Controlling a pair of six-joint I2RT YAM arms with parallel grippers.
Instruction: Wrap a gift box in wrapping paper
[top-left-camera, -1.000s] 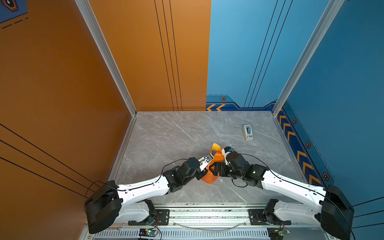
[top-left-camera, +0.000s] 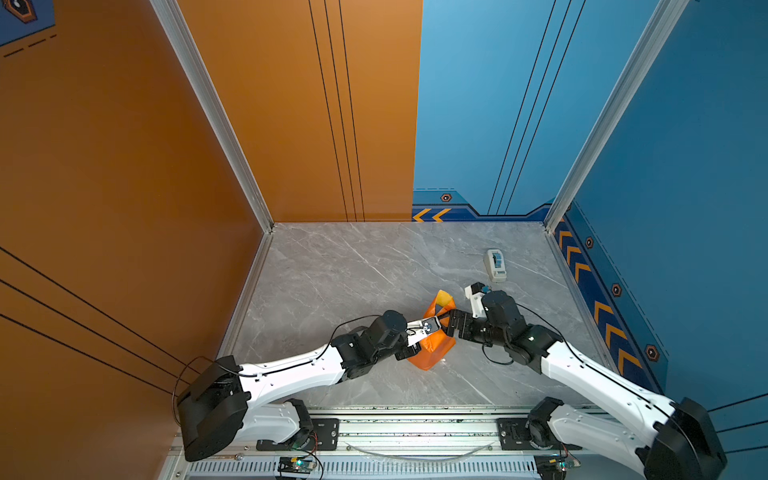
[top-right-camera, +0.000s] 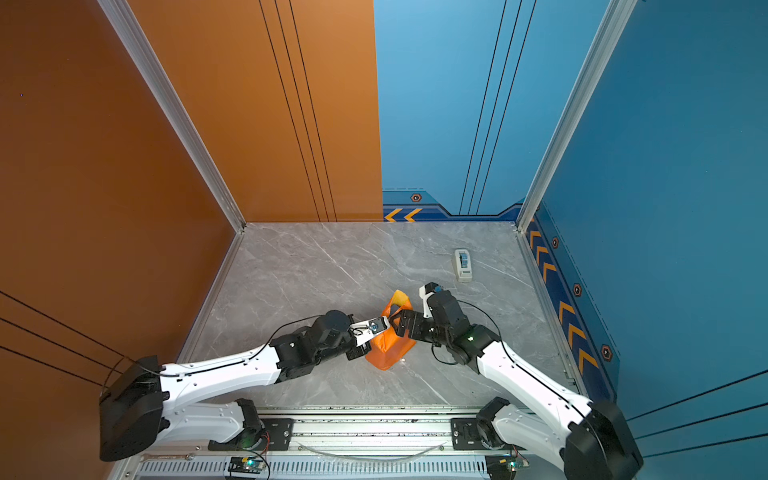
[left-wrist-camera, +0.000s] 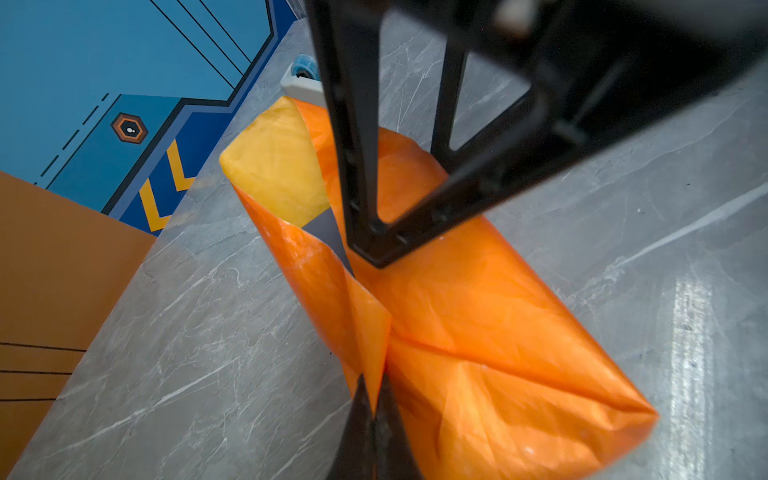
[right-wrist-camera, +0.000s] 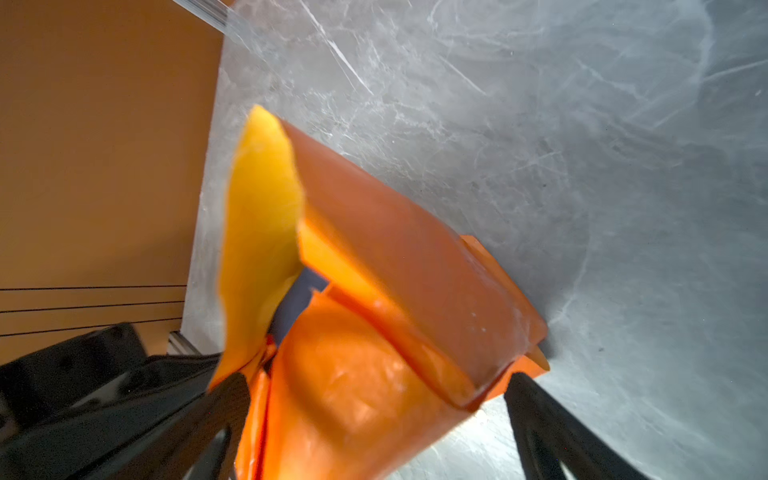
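Observation:
Orange wrapping paper (left-wrist-camera: 480, 320) with a yellow inner side (left-wrist-camera: 276, 164) is folded around a dark grey box (left-wrist-camera: 324, 232), of which only a small patch shows. In the left wrist view, my left gripper is shut on a folded edge of the paper, the thin sheet running between its fingertips. My right gripper stands open above the package, one finger (right-wrist-camera: 552, 432) on each side of it in the right wrist view. Whether the right fingers touch the paper cannot be told. Both grippers partly cover the package (top-left-camera: 432, 352) in the top views.
A white tape dispenser with blue tape (top-left-camera: 496, 265) stands at the back right of the grey table. Bare tabletop surrounds the package. The two grippers are very close to each other over it.
Both grippers and the package have shifted a little to the right. The right arm has drawn back toward the right, uncovering more of the paper, and the left wrist has turned.

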